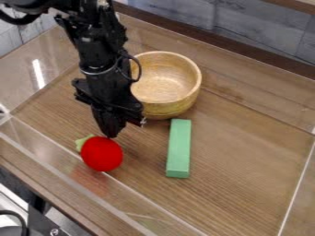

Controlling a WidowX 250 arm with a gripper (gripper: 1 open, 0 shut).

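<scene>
The black gripper (109, 122) hangs just above the wooden table, shut, with nothing visible between its fingers. Below it lies a red round object (101, 155) with a small green part at its left. A green bar (179, 147) lies to the right. A wooden bowl (180, 79) sits behind the gripper, to its right.
The wooden table (246, 157) is otherwise clear on the right side. A raised wooden edge runs along the back right, and dark cables show at the bottom left corner.
</scene>
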